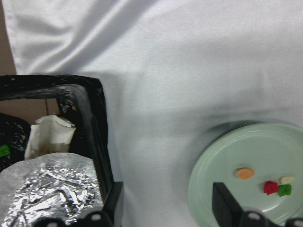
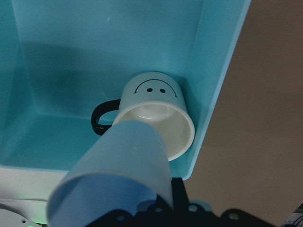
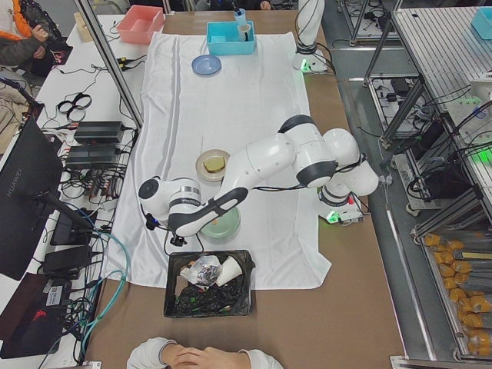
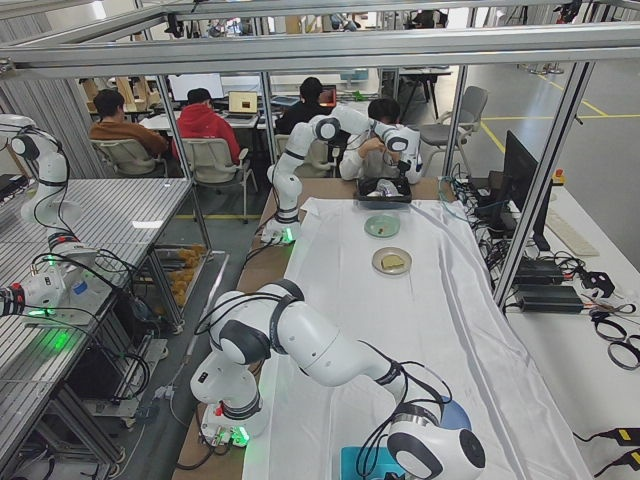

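My left gripper stands open above the white cloth, between a black lined bin (image 3: 175, 284) and a green plate (image 1: 246, 198) with small food bits. The bin holds crumpled foil (image 1: 57, 187), a crumpled white paper piece (image 1: 49, 135) and a white cup (image 3: 231, 269). At the far end, my right gripper is shut on a light blue cup (image 2: 109, 161), held over the blue tub (image 2: 66, 61). A white smiley mug (image 2: 151, 90) with a black handle stands upright in that tub.
A beige plate (image 4: 379, 262) with a yellow item and a blue plate (image 3: 206, 65) lie on the cloth (image 3: 154, 100). A pink tub (image 3: 141, 29) is on the side table. A person's hands (image 3: 200, 357) rest at the near edge.
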